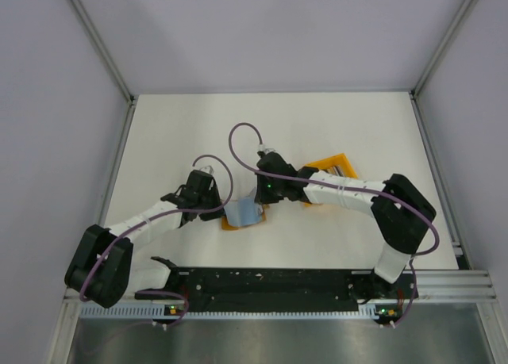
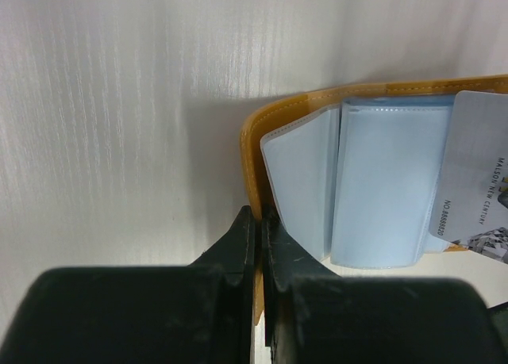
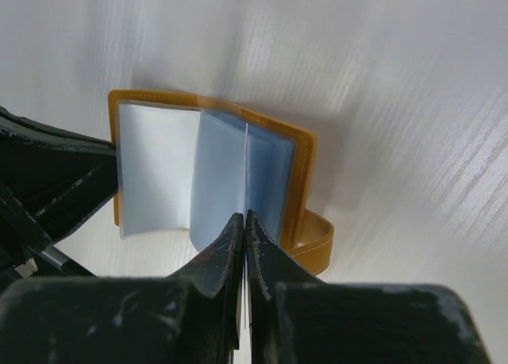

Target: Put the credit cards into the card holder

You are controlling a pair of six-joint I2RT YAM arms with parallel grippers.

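Observation:
An open card holder with a brown edge and pale blue sleeves lies low on the table's left-middle. On its brown side edge my left gripper is shut. My right gripper is shut on a grey credit card, held over the sleeves. Seen from the right wrist, that card is a thin edge-on line above the blue sleeve; whether its far edge is inside a pocket cannot be told. Other cards lie in an orange box, partly hidden by the right arm.
The orange box stands right of centre, behind the right arm. The white table is clear at the back and along the front. In the right wrist view, the black left gripper fingers are close to the holder.

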